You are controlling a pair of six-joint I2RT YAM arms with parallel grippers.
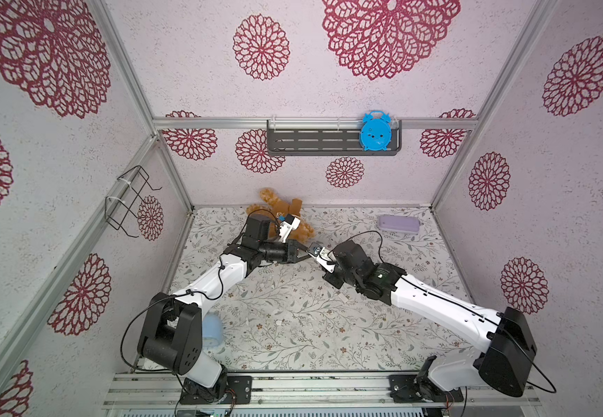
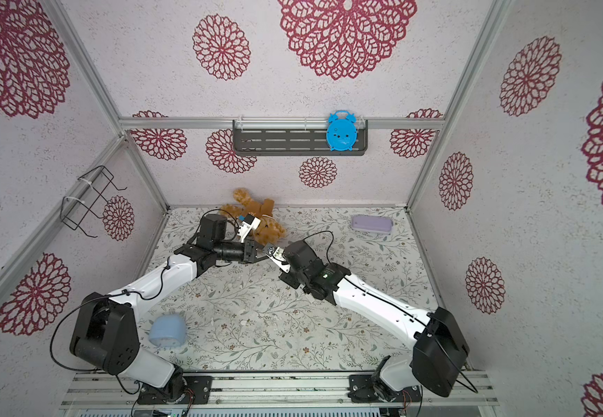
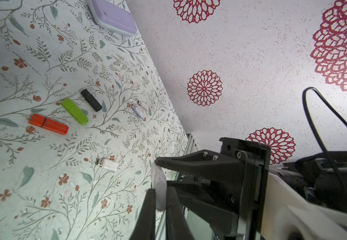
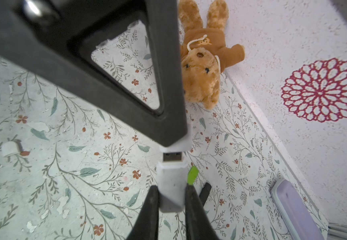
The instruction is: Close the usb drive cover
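Observation:
In the right wrist view, a white USB drive body (image 4: 172,186) is pinched by my right gripper, which is shut on it. Its dark metal connector (image 4: 172,156) shows between the body and a white cover (image 4: 186,140) just beyond, so a short stretch of metal is exposed. My left gripper is shut, with the white cover (image 3: 160,196) visible between its fingertips. Cover and drive are roughly in line, end to end. How far the connector sits inside the cover is hidden by a black finger. Both grippers meet above the table in the top left view.
Below lie a red drive (image 3: 48,124), a green one (image 3: 74,111), a black one (image 3: 91,100) and a small white one (image 3: 107,164). A plush toy (image 4: 200,72) and a purple case (image 4: 295,210) rest at the back. A blue cup (image 2: 168,330) stands front left.

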